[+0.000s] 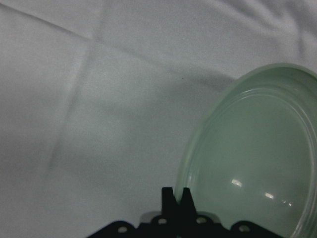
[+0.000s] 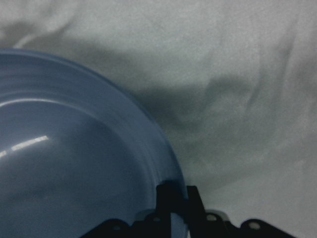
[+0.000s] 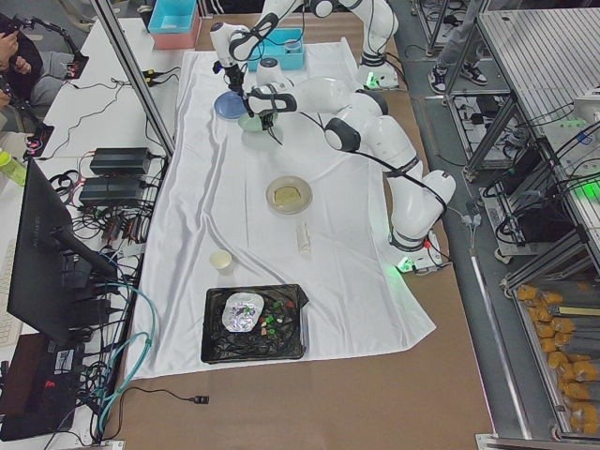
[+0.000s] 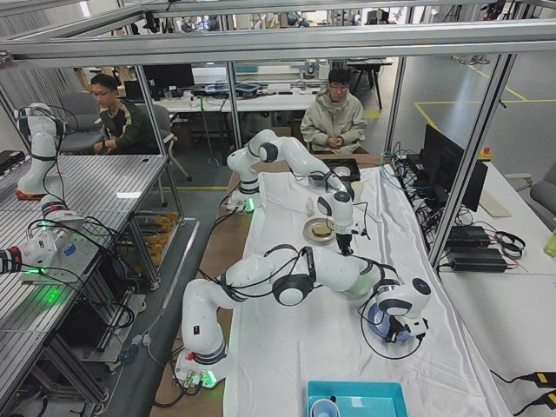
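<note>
My left gripper is at the rim of the green plate (image 1: 247, 144), shut on that rim. My right gripper has its fingers either side of the rim of the blue plate (image 2: 69, 158), shut on it. In the camera left view both plates lie side by side at the far end of the white cloth, partly hidden by the arms.
A plate with a yellow item (image 3: 289, 195), a small cup (image 3: 220, 260), a clear pale object (image 3: 304, 238) and a black tray (image 3: 216, 337) occupy the nearer cloth. A blue bin (image 4: 365, 391) stands at the opposite end. The cloth's middle left is clear.
</note>
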